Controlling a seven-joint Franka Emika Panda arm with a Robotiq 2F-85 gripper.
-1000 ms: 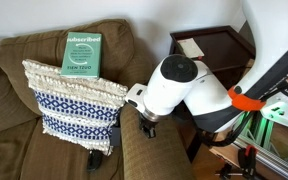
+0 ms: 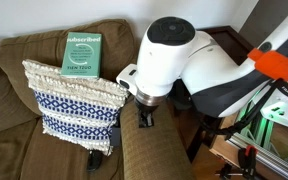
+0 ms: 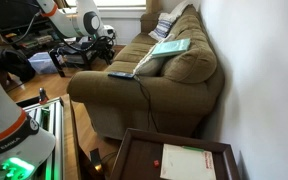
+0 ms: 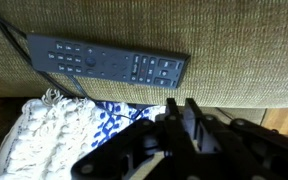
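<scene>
A dark device with rows of small buttons, like a long remote or small keypad (image 4: 109, 62), lies flat on the brown sofa arm (image 4: 239, 60) in the wrist view, a cable at its left. Exterior view 2 shows the same keypad (image 3: 121, 75) on the sofa arm. My gripper reaches in from below, its fingertips a little apart and nothing visible between them. They appear just below the keypad's lower right end; the height gap is unclear. In exterior view 1 the gripper (image 2: 145, 116) hangs over the sofa arm (image 2: 149, 150).
A blue-and-white fringed pillow (image 2: 79, 104) leans inside the sofa arm, with a green book (image 2: 82, 54) above it. Beyond the arm, a brown case (image 3: 129, 160) holds a white sheet (image 3: 187, 163). The keypad's cable (image 3: 147, 105) hangs down the sofa side.
In exterior view 1 my arm's white wrist section has risen and now hides most of the brown case. Pillow and book stay put.
</scene>
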